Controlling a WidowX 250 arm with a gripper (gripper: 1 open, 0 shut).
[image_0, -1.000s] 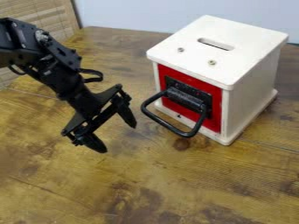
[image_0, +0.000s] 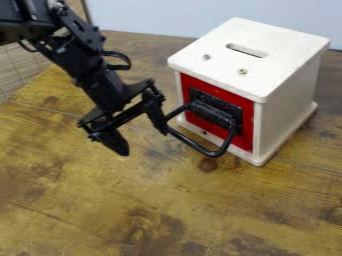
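Note:
My black gripper (image_0: 139, 136) hangs open over the wooden table at left of centre, fingers pointing down, with nothing seen between them. The white box (image_0: 283, 90) stands on the right with a red front panel (image_0: 246, 140). A black bar handle (image_0: 201, 149) sticks out from that panel toward the left. The gripper's right finger is close beside the handle's left end; whether they touch I cannot tell.
The wooden table (image_0: 107, 210) is clear in front of the box and the arm. A pale wall is behind, and a light slatted board (image_0: 19, 70) lies at the far left.
The gripper has moved up and to the right, closer to the handle. The box and handle look unmoved.

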